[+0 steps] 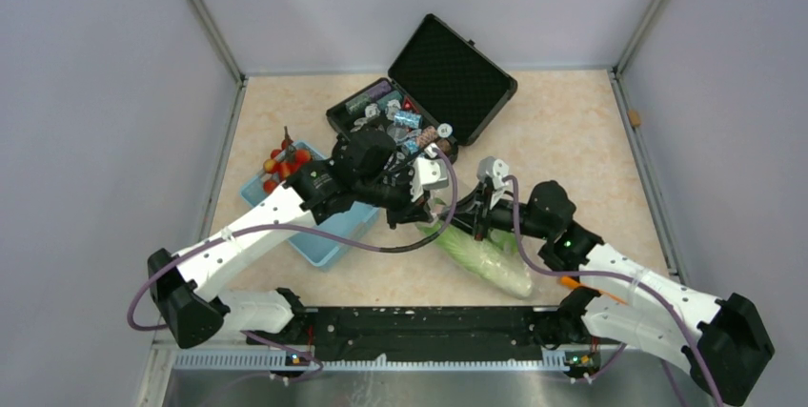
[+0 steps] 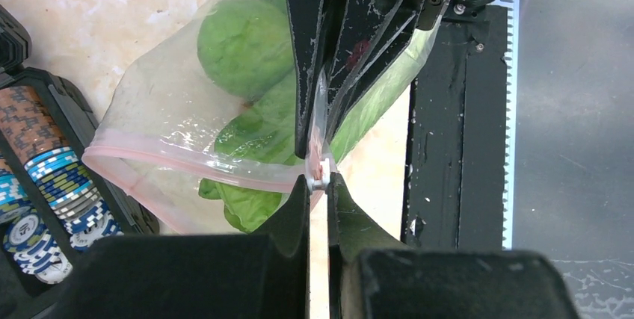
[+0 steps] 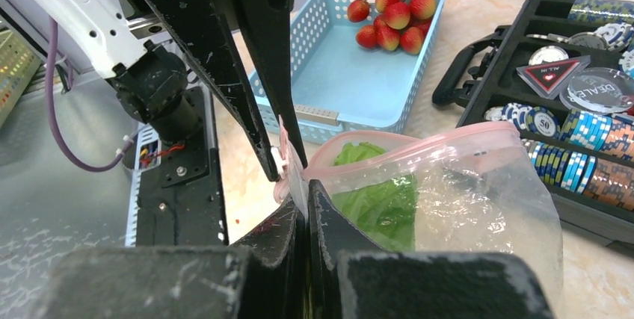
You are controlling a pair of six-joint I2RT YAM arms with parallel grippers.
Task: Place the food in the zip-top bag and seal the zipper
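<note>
The clear zip bag [image 1: 515, 278] lies in front of the arms, with leafy green food [image 2: 247, 46] inside. Its pink zipper [image 2: 187, 162] gapes over much of its length in the left wrist view. At one end of the zipper, my left gripper is shut on the small white slider [image 2: 324, 169]. Close beside it, my right gripper is shut on the bag's film [image 3: 296, 177], a thin fold of which shows between the fingers. The two grippers nearly meet, hiding part of the zipper end.
A light blue basket [image 3: 336, 127] holding red fruit [image 3: 398, 14] stands to the left. Behind the grippers, an open black case [image 1: 453, 78] contains poker chips. An orange item [image 1: 591, 290] lies under the right arm. Free table shows at the back right.
</note>
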